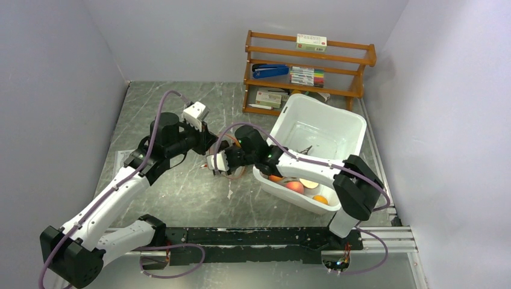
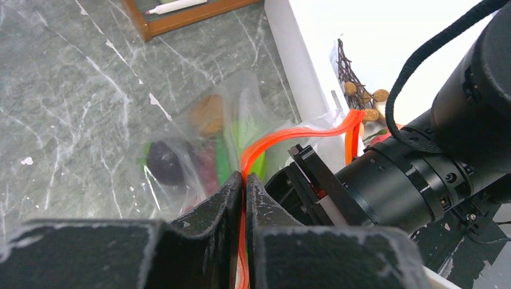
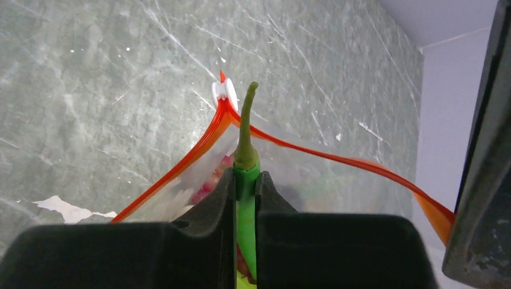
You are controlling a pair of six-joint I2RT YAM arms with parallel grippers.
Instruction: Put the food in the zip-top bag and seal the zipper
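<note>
The clear zip top bag stands on the table, and its orange zipper rim (image 2: 283,133) is pinched at one side by my left gripper, shut on it. A white slider (image 3: 224,93) sits at one corner of the rim. My right gripper is shut on a green pepper (image 3: 246,159), stem up, in the bag's open mouth. Inside the bag are a dark purple item (image 2: 166,162), an orange-brown item (image 2: 208,114) and reddish and green pieces, blurred by the plastic. In the top view the right arm hides much of the bag.
A white bin (image 1: 349,123) stands right of the bag, with a peach (image 1: 294,186), an orange (image 1: 320,199) and other food in it. Behind is a wooden rack (image 1: 307,52). Grey table (image 1: 181,198) is clear at front left.
</note>
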